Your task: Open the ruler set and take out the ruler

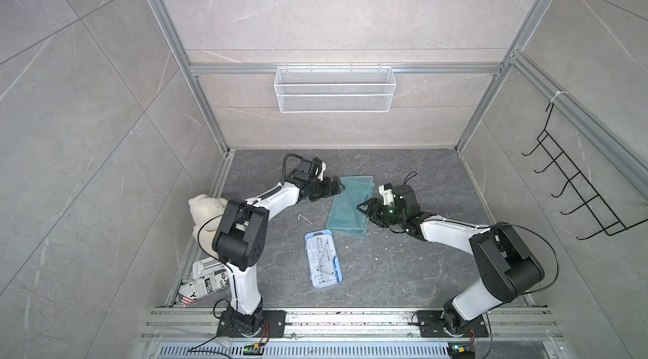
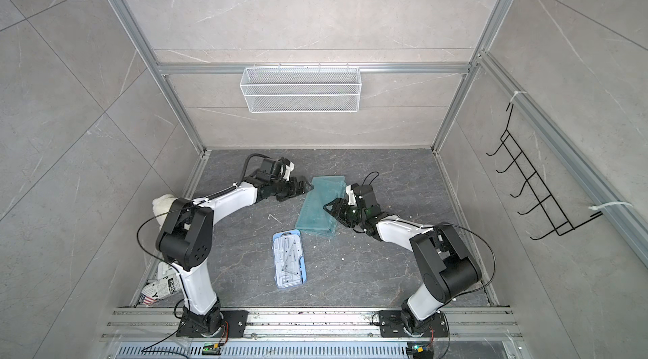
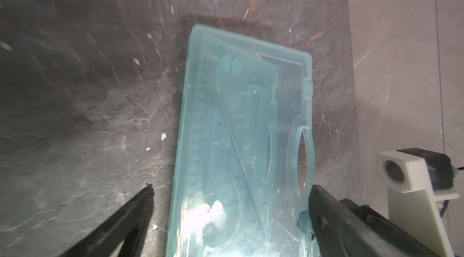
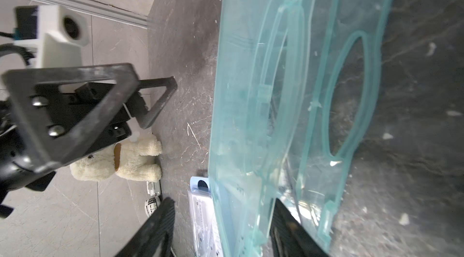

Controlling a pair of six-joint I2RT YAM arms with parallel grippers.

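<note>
A translucent teal ruler case (image 1: pixel 347 203) lies at mid-floor, rulers faintly visible inside in the left wrist view. Its long edge beside my right gripper looks lifted, with a handle layer parted from the one below in the right wrist view. My right gripper is open at that edge; whether it touches cannot be told. My left gripper (image 1: pixel 336 186) stands open at the case's upper left, above it, nothing between its fingers.
A blue-edged case (image 1: pixel 322 257) with white pieces lies in front. A white plush toy (image 1: pixel 202 213) and printed packages (image 1: pixel 202 288) line the left side. The back and right floor are mostly clear; a mesh basket (image 1: pixel 334 88) hangs behind.
</note>
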